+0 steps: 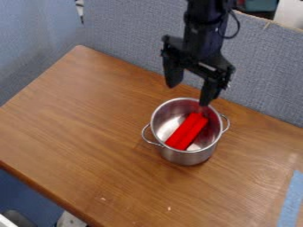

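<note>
A steel pot (171, 152) with two wire handles stands on the wooden table. A red block (187, 131) lies inside it. My gripper (190, 81), black, hangs above and behind the pot, open, with its two fingers spread apart and nothing visible between them.
The wooden table (83, 115) is clear to the left and in front of the pot. A grey padded wall runs along the back. A light blue strip (289, 199) lies at the right.
</note>
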